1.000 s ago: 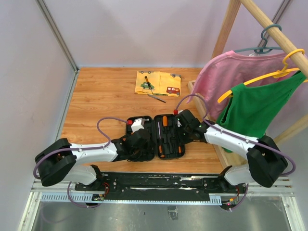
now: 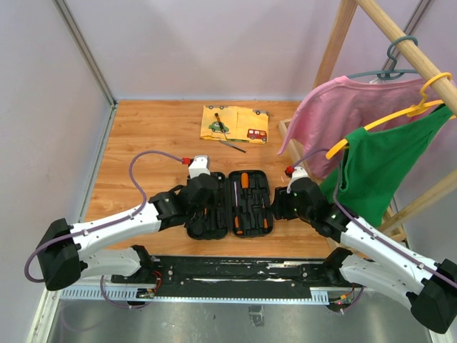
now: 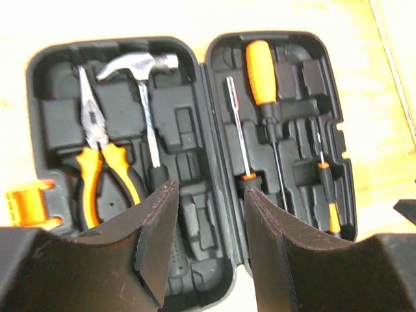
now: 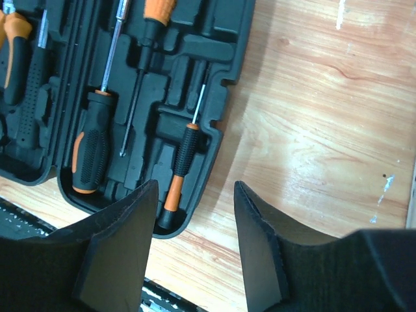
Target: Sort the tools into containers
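Note:
An opened black tool case [image 2: 228, 204] lies on the table, its two halves side by side. In its left half sit a claw hammer [image 3: 149, 110] and orange-handled pliers [image 3: 96, 135]. The right half holds a thick orange screwdriver [image 3: 261, 71], a long screwdriver [image 4: 92, 143] and a small screwdriver [image 4: 184, 156] along the outer edge. Over the case hovers my left gripper, fingers apart, nothing between them. My right gripper is just off the case's right edge, also parted and empty. Another small screwdriver [image 2: 220, 123] rests on a yellow cloth [image 2: 243, 133].
A thin dark tool [image 2: 232, 146] lies just in front of the cloth. To the right stands a wooden rack [image 2: 335, 43] with a pink garment [image 2: 328, 121] and a green garment [image 2: 385, 164]. Bare table [image 2: 146, 150] extends at the left.
My right gripper has moved right, away from the case and toward the rack. The left arm has shifted slightly left and back. Tools on the cloth look unmoved.

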